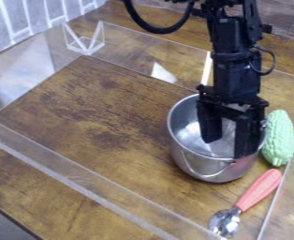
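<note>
My black gripper (231,129) is open, its fingers lowered into the steel pot (195,153) at the centre right, reaching below the rim. What, if anything, lies between the fingers inside is hard to see. A green bitter melon (278,136) lies just right of the pot. An ice cream scoop with a pink handle (257,191) lies in front of it at the lower right.
A clear low-walled barrier runs round the wooden work surface (87,112). The surface left of the pot is bare. A pale stick-like thing stands behind the pot, partly hidden by the arm.
</note>
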